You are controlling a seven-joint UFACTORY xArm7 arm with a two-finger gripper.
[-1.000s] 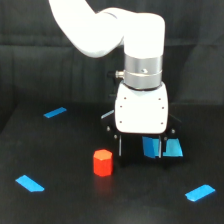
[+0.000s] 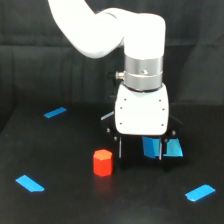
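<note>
A red six-sided block [image 2: 102,163] stands upright on the dark table, to the left of my gripper. The white hand of my gripper [image 2: 141,154] points down near the middle of the camera view. Its two thin dark fingers are spread wide apart, with no object visibly gripped between them. A blue item [image 2: 173,148] shows behind the hand and its right finger. It is partly covered, so its full shape cannot be made out.
Flat blue strips lie on the table at the back left [image 2: 55,112], front left [image 2: 30,184] and front right [image 2: 200,192]. The front middle and left of the table are otherwise clear. Dark curtain-like material hangs behind.
My gripper is very slightly lower than before. The red block, the blue item and the strips have not moved.
</note>
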